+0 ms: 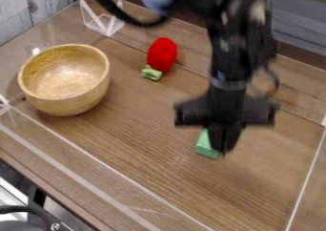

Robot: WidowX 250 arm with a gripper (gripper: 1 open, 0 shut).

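Observation:
My gripper (223,115) is a blurred dark shape over the right middle of the table, its fingers too smeared to show their state. A green block (208,145) lies just below it, partly hidden behind the gripper.
A wooden bowl (67,80) stands at the left. A red object (162,53) lies at the upper middle, with a small pale green piece (152,73) beside it. The front of the wooden table (152,187) is clear.

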